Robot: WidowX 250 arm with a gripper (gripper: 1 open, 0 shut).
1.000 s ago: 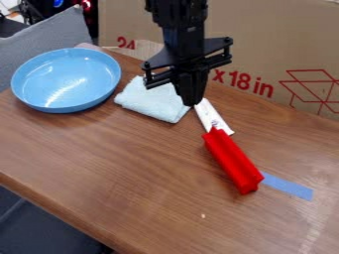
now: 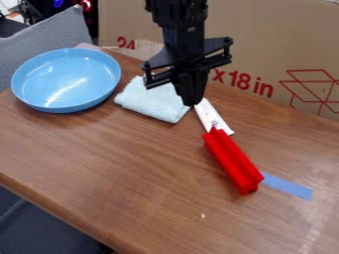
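My black gripper (image 2: 192, 91) hangs at the top centre of the camera view, shut, with nothing visible between its fingers. It is above a folded white cloth (image 2: 149, 100), which lies on the wooden table (image 2: 133, 189). A blue plate (image 2: 63, 77) rests at the left. A red oblong object (image 2: 232, 162) lies to the right of centre, with a white flat item (image 2: 212, 117) just behind it.
A cardboard box (image 2: 272, 55) stands along the back. A strip of blue tape (image 2: 287, 187) is at the right. Grey fabric (image 2: 34, 42) lies at the back left. The front middle of the table is bare.
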